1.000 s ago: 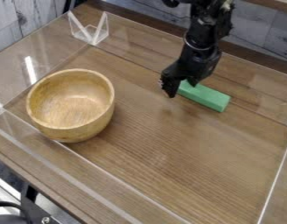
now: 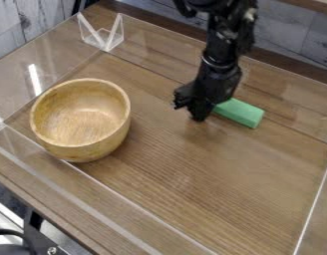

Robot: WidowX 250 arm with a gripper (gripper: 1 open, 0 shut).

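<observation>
A green rectangular block (image 2: 238, 114) lies on the wooden table, right of centre. My black gripper (image 2: 193, 110) is down at the table at the block's left end, partly in front of it. Its fingertips are dark and blurred, so whether anything is between them cannot be made out.
A large tan bowl (image 2: 81, 116) stands on the left of the table. A clear plastic V-shaped piece (image 2: 103, 38) sits at the back left. The front and right of the table are clear.
The gripper has moved slightly left and toward the front, now lower in the view. The green block shows little or no movement.
</observation>
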